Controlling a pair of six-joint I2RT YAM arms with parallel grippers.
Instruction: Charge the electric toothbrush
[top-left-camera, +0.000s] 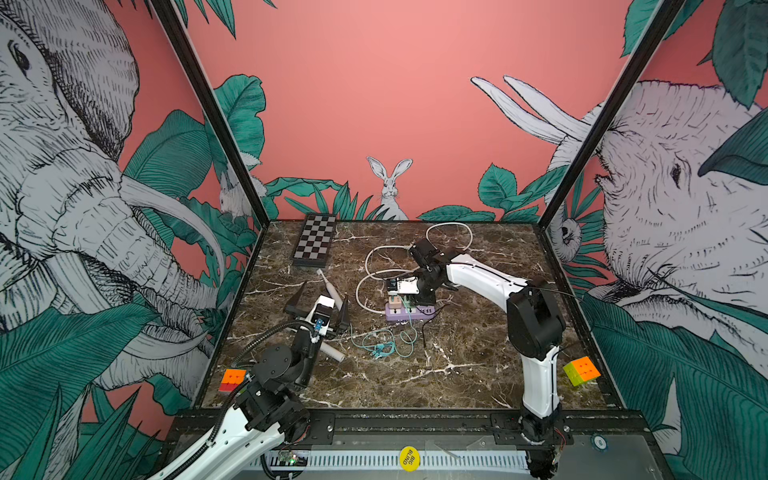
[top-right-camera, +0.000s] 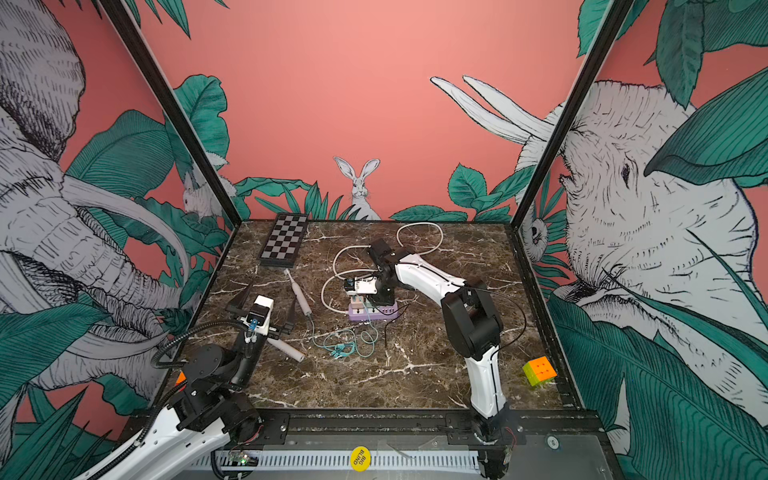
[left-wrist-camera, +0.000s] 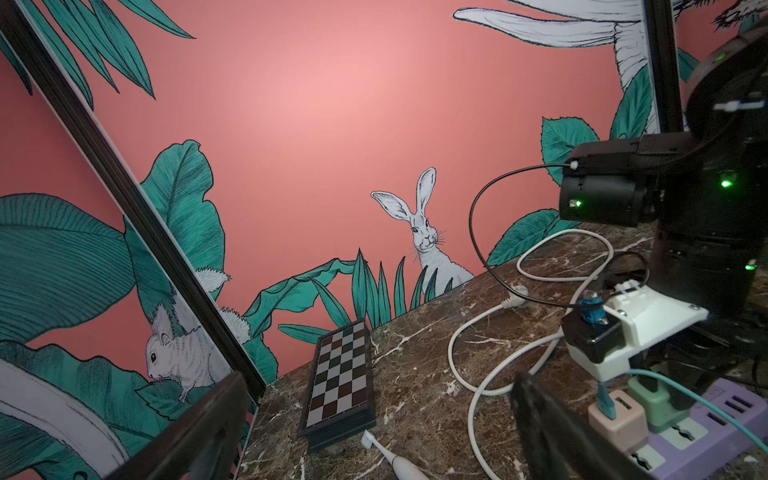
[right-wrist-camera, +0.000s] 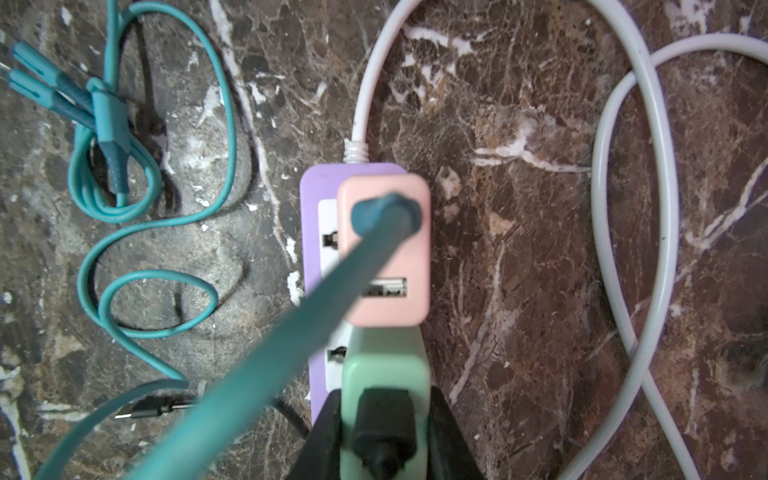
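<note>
My right gripper is shut on a green adapter (right-wrist-camera: 388, 360) with a black plug in its top. The adapter is over the purple power strip (right-wrist-camera: 316, 376), beside the pink adapter (right-wrist-camera: 384, 308); whether its prongs are fully seated is hidden. A teal cable (right-wrist-camera: 264, 380) is plugged into the pink adapter. The pink and white toothbrush (top-right-camera: 297, 293) lies on the table at left, the teal cable running to near its lower end. My left gripper stands open above the table, nothing between its fingers.
A checkered board (top-left-camera: 314, 240) lies at the back left. Behind the strip, a white cable (right-wrist-camera: 664, 200) loops across the marble. A grey rod (top-right-camera: 285, 349) is partly under the left arm. A cube (top-left-camera: 581, 369) sits at front right.
</note>
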